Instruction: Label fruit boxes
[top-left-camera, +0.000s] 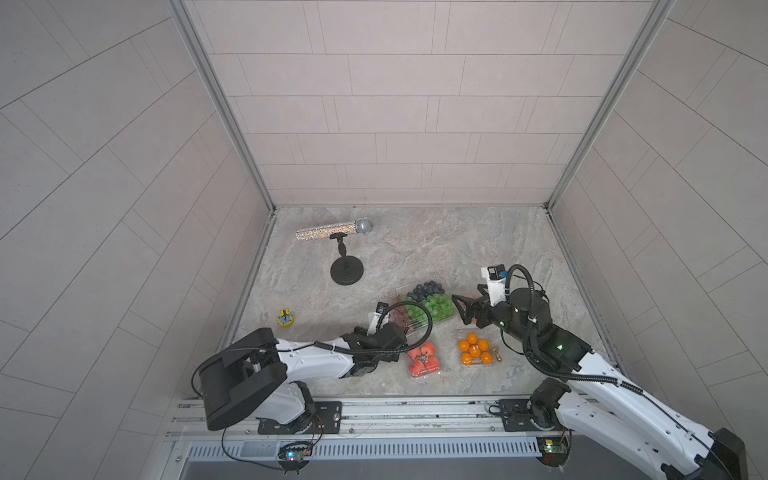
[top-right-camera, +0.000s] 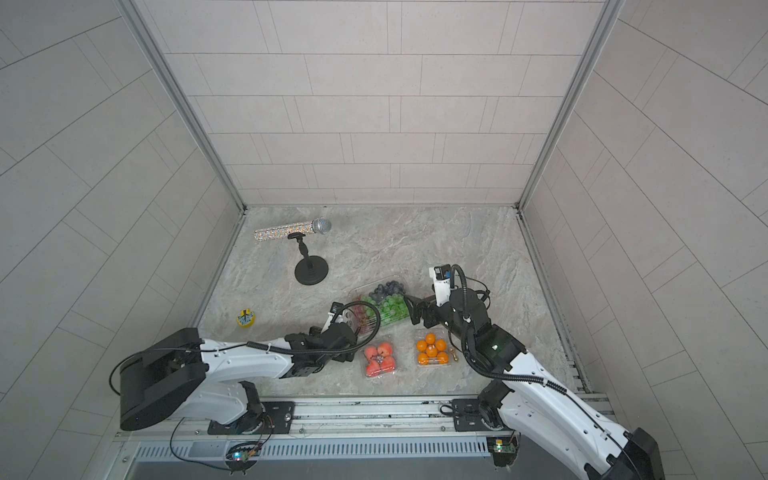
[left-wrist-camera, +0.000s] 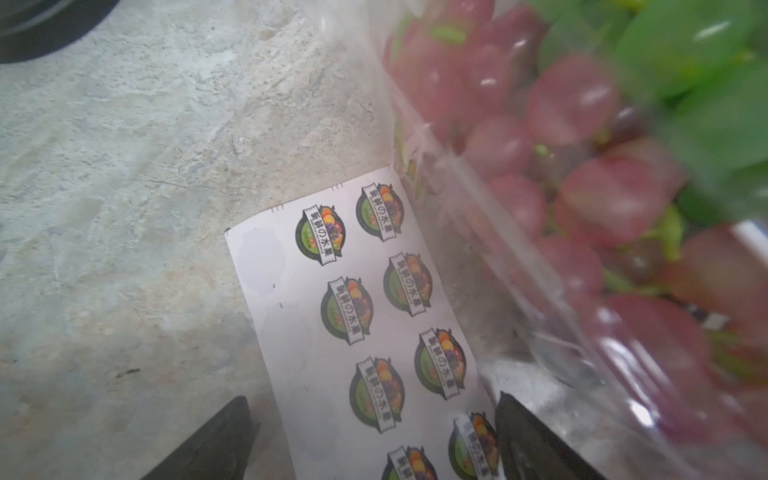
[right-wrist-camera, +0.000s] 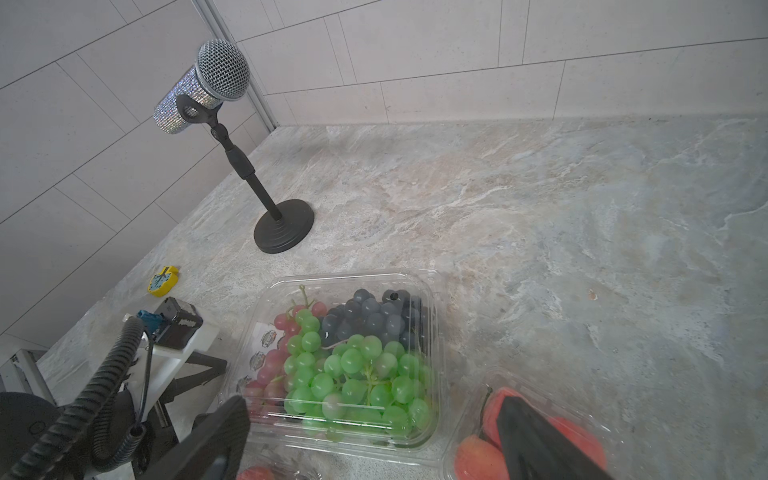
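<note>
Round fruit stickers fill a white label sheet (left-wrist-camera: 320, 336), which lies flat on the table in the left wrist view. Two sticker places at its upper left corner are bare. Over the sheet, my left gripper has its fingers wide apart, with the sheet visible between them. Close beside the sheet stands the clear grape box (right-wrist-camera: 436, 320), holding red, green and dark grapes. A box of red fruit (top-left-camera: 423, 360) and a box of oranges (top-left-camera: 476, 349) lie nearer the front. My right gripper is open, to the right of the grape box, holding nothing.
A glittery microphone (right-wrist-camera: 222, 70) on a black stand (right-wrist-camera: 284, 226) occupies the back left. A small yellow round object (top-left-camera: 285, 317) rests at the left. The back right of the table (top-left-camera: 488, 232) is free.
</note>
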